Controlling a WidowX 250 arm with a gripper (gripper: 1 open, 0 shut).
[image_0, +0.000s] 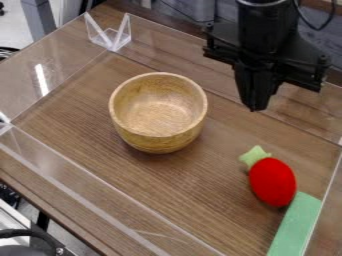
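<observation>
My black gripper (251, 96) hangs over the upper right of the wooden table, its fingers shut with nothing visible between them. Below and left of it sits an empty wooden bowl (158, 128). A red object with a pale green top (271, 182), like a toy vegetable, lies at the lower right, apart from the gripper and the bowl.
A mint green item (295, 226) lies at the bottom right corner. A clear plastic holder (110, 32) stands at the upper left. The table's left and middle front are mostly bare. Cables and dark parts show beyond the left edge.
</observation>
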